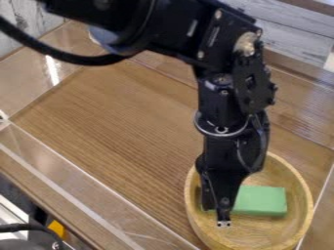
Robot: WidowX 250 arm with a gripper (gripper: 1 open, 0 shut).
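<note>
A round wooden bowl (243, 236) sits at the lower right of the wooden table, with a green block (263, 201) lying inside it. My black gripper (222, 213) reaches down into the left part of the bowl, beside the block and partly in front of it. Its fingers look shut, with nothing clearly between them.
The left and middle of the table (98, 127) are bare. A clear edge strip runs along the lower left, with cables below it, and a white slatted wall stands at the back.
</note>
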